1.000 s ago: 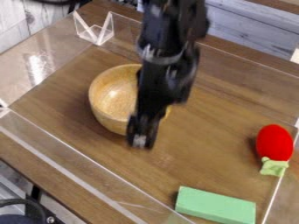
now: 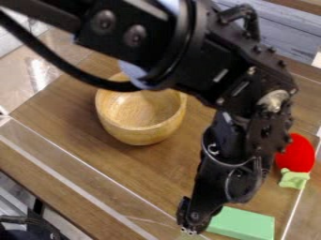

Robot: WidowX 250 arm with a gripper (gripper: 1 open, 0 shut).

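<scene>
My gripper (image 2: 201, 211) hangs low at the front right, its dark fingers over the left end of a pale green block (image 2: 251, 225), which it partly hides; the fingers stand open. A red object with a light green top (image 2: 295, 155) lies to the right, partly behind my arm. A wooden bowl (image 2: 131, 117) sits at the back left, its rear partly hidden by the arm.
The wooden table (image 2: 107, 169) has clear room left of the gripper and in front of the bowl. Clear plastic edging runs along the left and front sides.
My gripper has moved from over the bowl forward and down to the green block at the front right. The bowl and the objects on the table stay in place.
</scene>
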